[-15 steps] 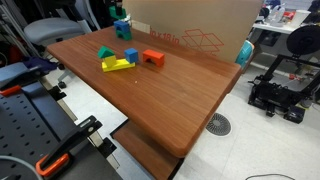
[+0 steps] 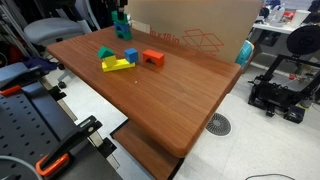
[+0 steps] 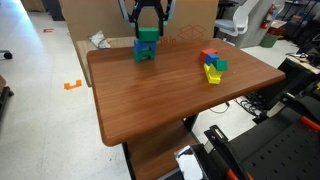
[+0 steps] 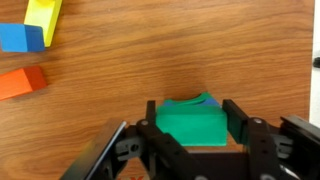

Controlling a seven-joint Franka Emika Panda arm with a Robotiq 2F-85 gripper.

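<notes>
Between the fingers of my gripper is a green block (image 4: 192,128), seen close up in the wrist view. In exterior view 2 this green block (image 3: 149,33) is at the top of a small stack, directly over a blue block (image 3: 145,46). Another green piece (image 3: 145,56) forms the bottom of the stack on the table. The held block appears to touch the blue one, though a tiny gap cannot be ruled out. From above, blue and green edges of the stack (image 4: 205,99) peek out past the held block.
A red block (image 2: 153,57), a blue block (image 2: 130,55), a yellow piece (image 2: 119,65) and a green triangle (image 2: 105,52) are grouped apart from the stack. The near part of the wooden table (image 2: 180,100) is clear. A cardboard panel (image 2: 195,30) stands along one side.
Compared with one second ago, my gripper and the green block have come down a little over the stack. The other blocks have stayed put.
</notes>
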